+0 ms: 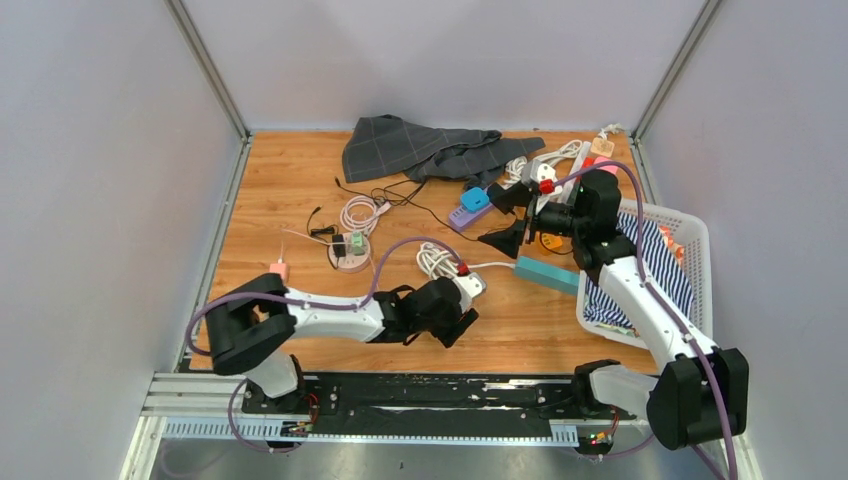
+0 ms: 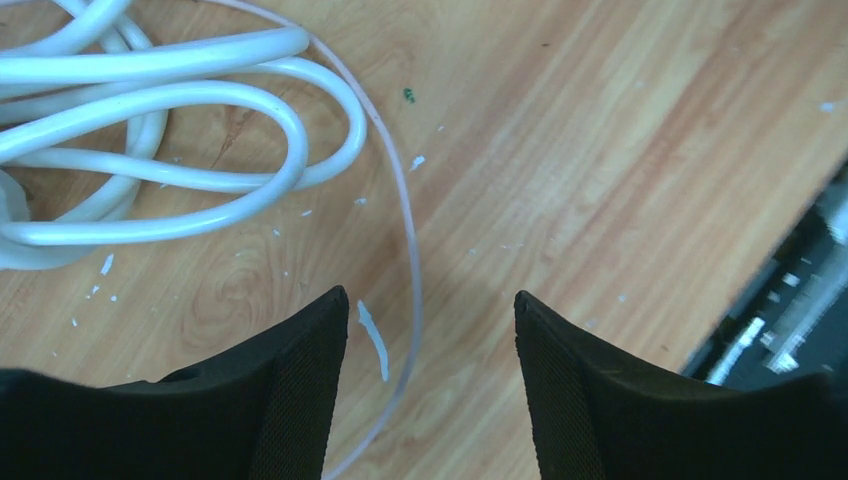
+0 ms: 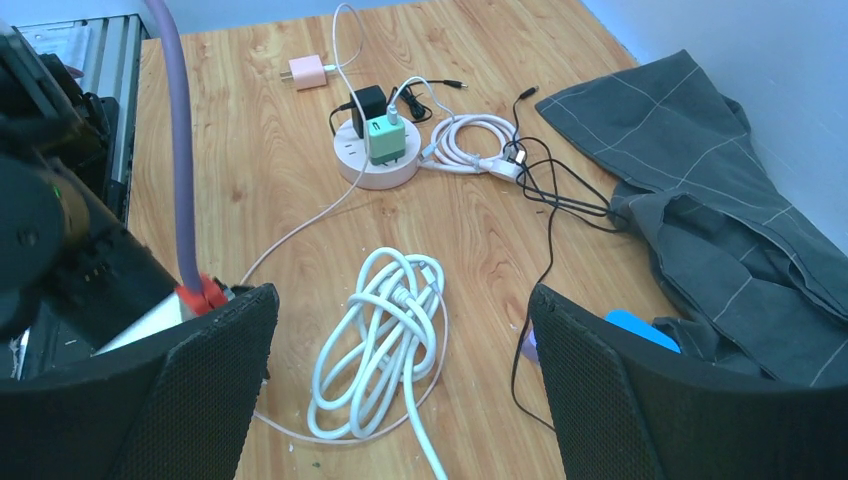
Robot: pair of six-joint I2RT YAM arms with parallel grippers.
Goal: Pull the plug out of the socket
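A round white socket sits left of centre with a green plug and a black adapter in it. My left gripper is low at the front middle, open over bare wood crossed by a thin pale cable, beside a coiled white cable. My right gripper is raised near the purple power strip, open with nothing between its fingers. A pink charger lies apart, left of the socket.
A grey checked cloth covers the back middle. A basket with striped fabric stands at the right, beside a teal bar. Several cables and coloured blocks lie at the back right.
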